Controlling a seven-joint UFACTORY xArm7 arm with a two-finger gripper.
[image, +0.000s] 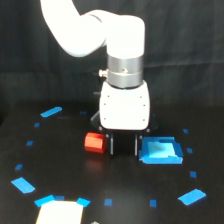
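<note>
A red block (95, 142) lies on the dark table, just left of my gripper (124, 148). The two thin dark fingers point straight down and stand apart, with only dark background showing between them. The left finger is right beside the block; whether they touch, I cannot tell. Close on the right side of the fingers is a blue square tray (160, 158) with a pale blue inside.
Several blue tape strips and small squares mark the table, among them a strip (192, 197) at the lower right. A white object (60, 212) cuts into the bottom left edge. Most of the dark tabletop is bare.
</note>
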